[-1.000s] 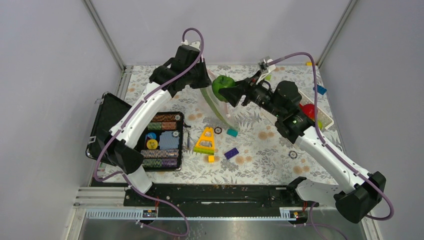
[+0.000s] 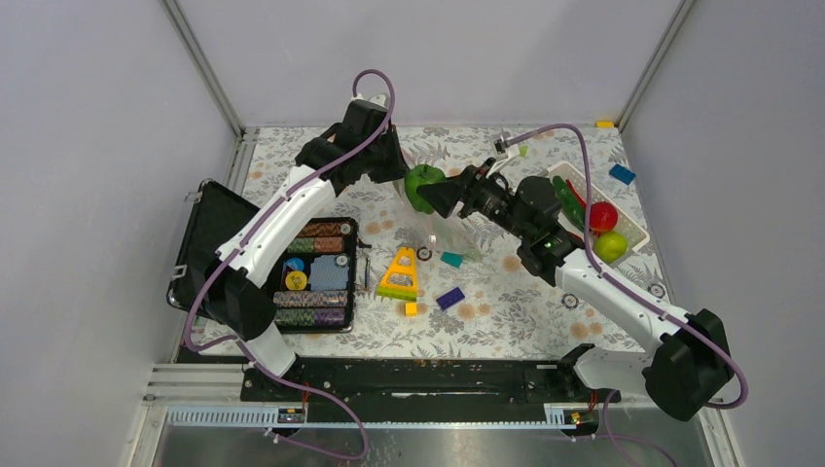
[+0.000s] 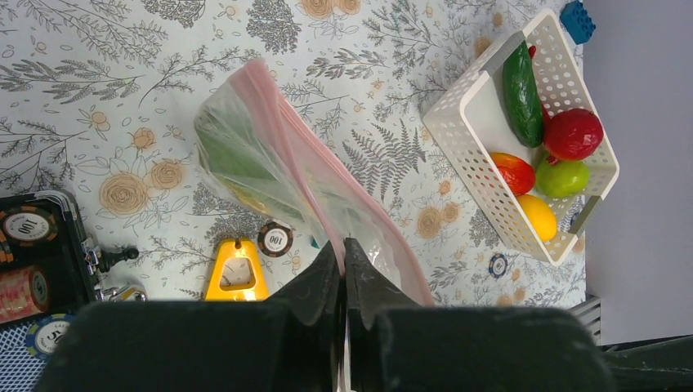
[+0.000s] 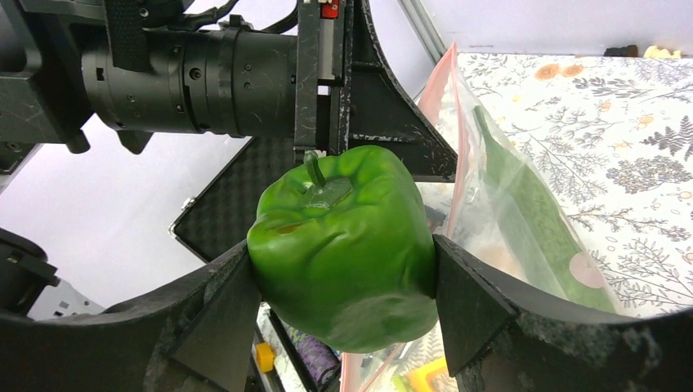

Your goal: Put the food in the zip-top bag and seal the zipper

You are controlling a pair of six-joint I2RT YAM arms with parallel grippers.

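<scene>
My left gripper is shut on the pink edge of the clear zip bag (image 3: pixel 270 147), which hangs beneath it over the table. My right gripper has its fingers around a green bell pepper (image 2: pixel 424 181), held right beside the left gripper at the bag's upper part. In the right wrist view the bag stands behind the pepper, a green shape showing through its film. A white basket (image 3: pixel 453 120) at the right holds a cucumber (image 3: pixel 520 98), a red fruit (image 3: pixel 572 132), a green apple and other food.
An open black case of chips (image 2: pixel 313 311) lies at the left. A yellow tool (image 2: pixel 399 268), small blocks and loose chips lie on the middle of the table. The front-right tabletop is mostly clear.
My right gripper has moved left and toward the front with the pepper, closer to the bag. The left gripper has shifted slightly toward the front, and the bag hangs differently.
</scene>
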